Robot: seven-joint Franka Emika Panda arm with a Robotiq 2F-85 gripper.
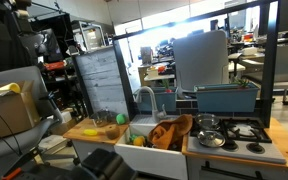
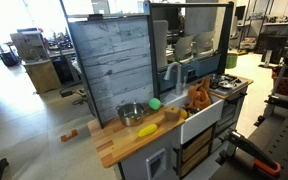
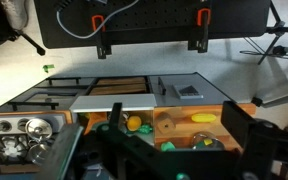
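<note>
My gripper stands open in the wrist view, its dark fingers spread apart with nothing visible between them. It hangs over the toy kitchen counter. A yellow elongated item [image 3: 204, 117] lies on the wooden counter, also plain in exterior view 2 [image 2: 147, 130]. Beside it are a metal pot [image 2: 131, 114] and a green round item [image 2: 154, 103]. The white sink [image 1: 134, 158] holds orange and yellow pieces, and a brown cloth [image 1: 171, 132] drapes over its right part.
Metal pans [image 1: 211, 138] stand left of the black stove [image 1: 246, 132]. A grey faucet [image 1: 148, 100] rises behind the sink, and a tall grey panel [image 2: 114, 65] backs the counter's left part. Bare wood shows around the yellow item.
</note>
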